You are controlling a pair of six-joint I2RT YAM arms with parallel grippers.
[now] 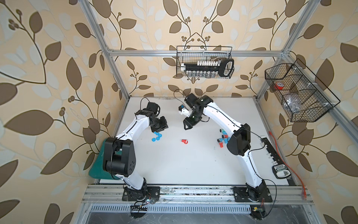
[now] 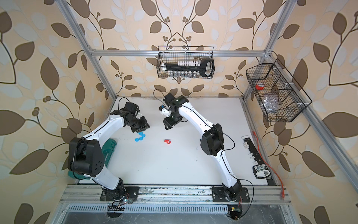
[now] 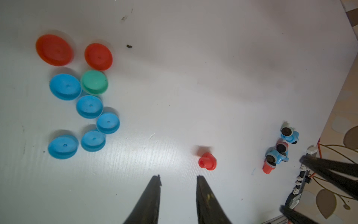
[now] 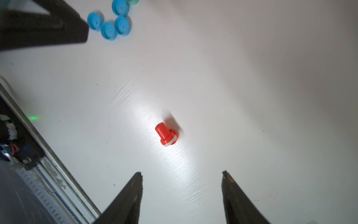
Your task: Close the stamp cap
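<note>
The red stamp (image 4: 163, 130) lies tilted near the middle of the white table, its pale end against the red cap (image 4: 174, 138). Stamp and cap touch, but the cap is not fitted over that end. The same red stamp (image 3: 204, 163) appears right of centre in the left wrist view. My left gripper is open with empty space between its fingers, up and to the left of the stamp. Raised behind the stamp, my right gripper is spread wide open, holding nothing.
Blue caps (image 3: 65, 86), a green cap (image 3: 94, 82) and red caps (image 3: 54, 50) lie at the left. Several stamps (image 3: 276, 155) cluster to the right. A teal case (image 1: 100, 167) sits at front left. Table around the red stamp is clear.
</note>
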